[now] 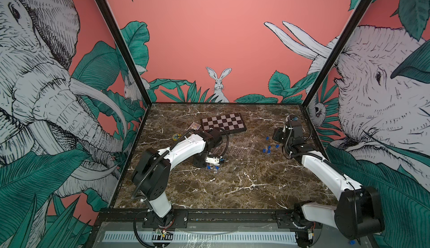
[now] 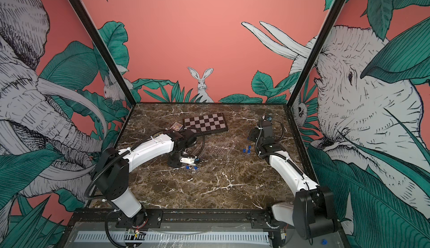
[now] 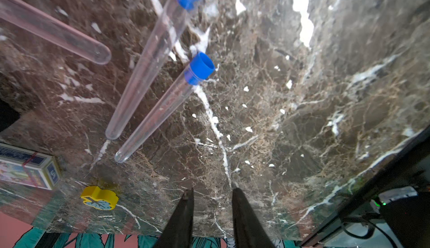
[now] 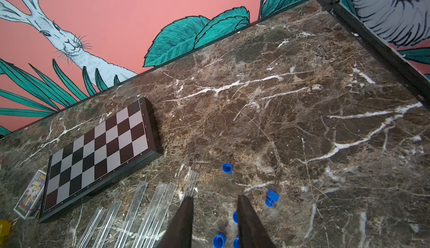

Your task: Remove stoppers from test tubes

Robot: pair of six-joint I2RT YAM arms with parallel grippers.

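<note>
My left gripper hangs over the left-centre tubes, fingers part open and empty. In the left wrist view two clear test tubes (image 3: 159,113) carry blue stoppers (image 3: 201,65); a third tube (image 3: 53,28) lies beside them, its end out of frame. My right gripper is at the right, part open, nothing visible between its fingers. The right wrist view shows several more clear tubes (image 4: 132,210) lying below the chessboard, and several loose blue stoppers (image 4: 227,168) to their right.
A chessboard box (image 4: 98,154) lies at the back centre, with a card box (image 4: 29,194) and a yellow object (image 3: 98,197) to its left. The front and back right of the marble table (image 1: 250,187) are mostly clear.
</note>
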